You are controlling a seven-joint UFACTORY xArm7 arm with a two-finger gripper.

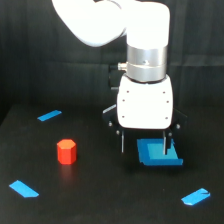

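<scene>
A red, roughly hexagonal block [66,151] stands on the dark table, left of the arm. My gripper [144,147] hangs in front of and partly over a small blue tray [172,162], its two thin dark fingers spread apart to either side. Nothing shows between them except the table and part of the tray. Whether the fingertips touch the tray is too small to tell. The white gripper body hides what lies straight behind it.
Flat blue strips lie on the table: one at the back left [49,115], one at the front left [23,188] and one at the front right [196,197]. Bare dark table surrounds the red block.
</scene>
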